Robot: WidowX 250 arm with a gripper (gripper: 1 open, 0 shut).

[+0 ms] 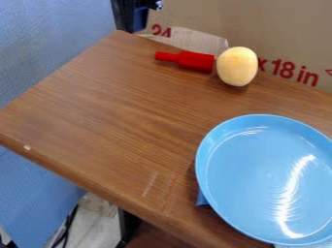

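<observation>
A dark gripper (135, 14) is at the top edge of the camera view, mostly out of frame, above the back of the table; whether it is open or shut does not show. Below it and to the right, a red rolling-pin-like object (192, 60) lies on the wooden table (104, 116). A pale yellow egg-shaped object (236, 66) rests just to its right. A large light blue plate (265, 178) sits at the front right.
A cardboard box (288, 39) with red print backs the table on the right. A blue padded surface (39, 58) borders the left edge. The left and middle of the tabletop are clear.
</observation>
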